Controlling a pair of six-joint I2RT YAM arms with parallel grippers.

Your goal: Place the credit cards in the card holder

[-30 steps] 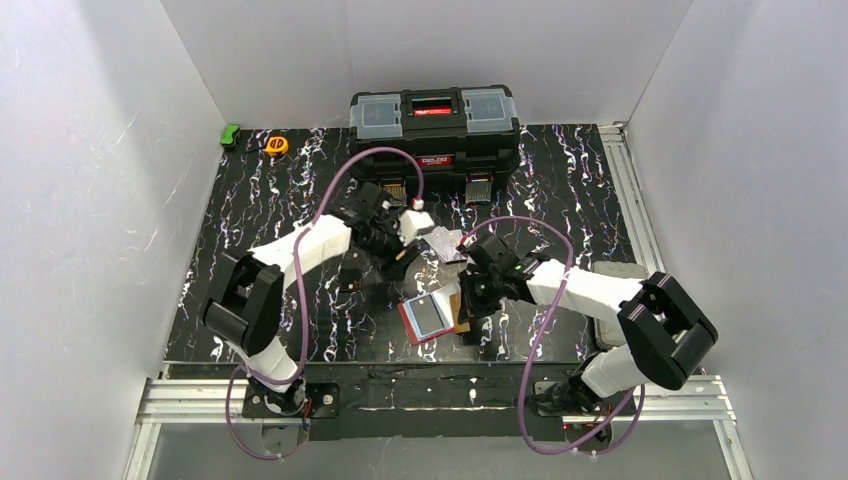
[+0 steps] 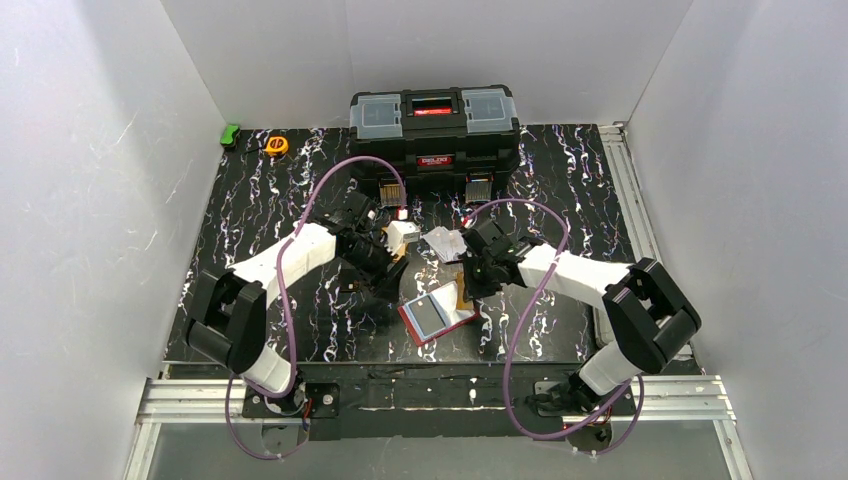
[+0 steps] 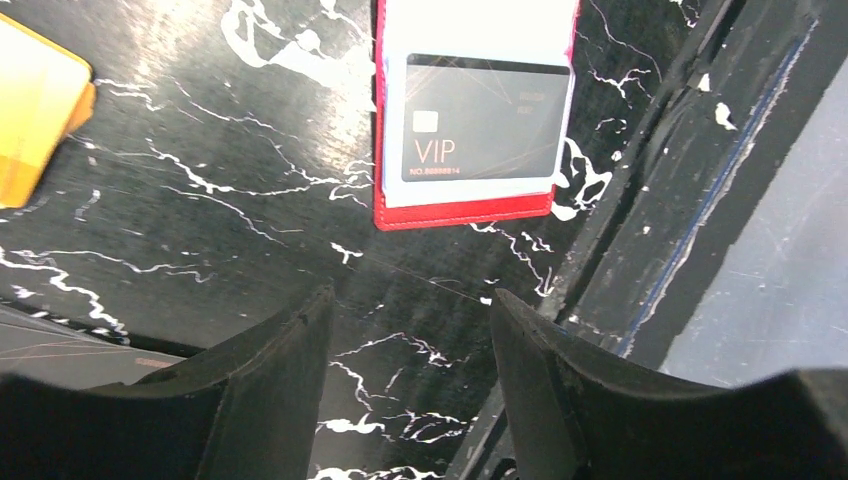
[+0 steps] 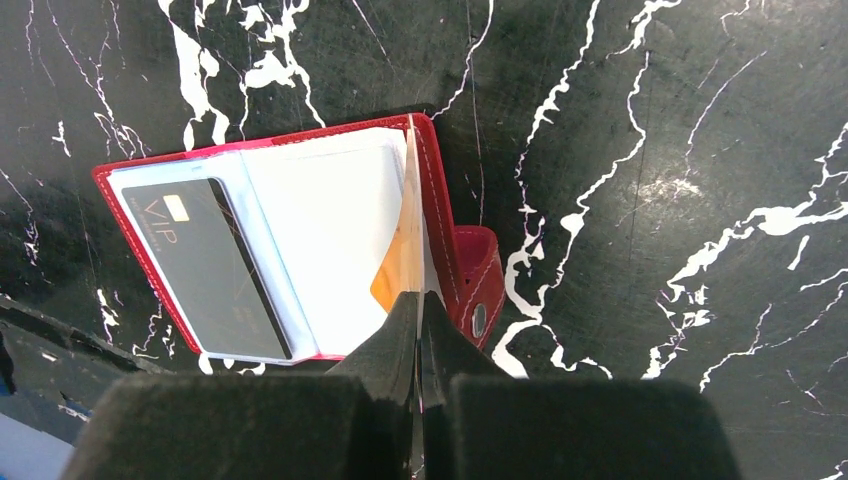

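Observation:
The red card holder (image 2: pixel 438 312) lies open on the dark marbled table, a grey VIP card (image 4: pixel 207 265) in its left sleeve. The right-hand white sleeve (image 4: pixel 325 225) is partly covered. Over that side, my right gripper is shut on a gold card (image 4: pixel 411 215), seen nearly edge-on; whether its lower edge is inside the sleeve, I cannot tell. My left gripper is open beside the holder's left, nothing between its fingers. A yellow card (image 3: pixel 35 105) and a dark card (image 3: pixel 70 355) appear at the left of the left wrist view.
A black toolbox (image 2: pixel 435 140) stands at the back. White item (image 2: pixel 443 243) lies behind the holder, between the arms. An orange tape (image 2: pixel 276 146) and a green object (image 2: pixel 230 135) sit far back left. Table right of the holder is clear.
My left gripper has shifted left and towards the front. The right gripper went slightly back with the gold card.

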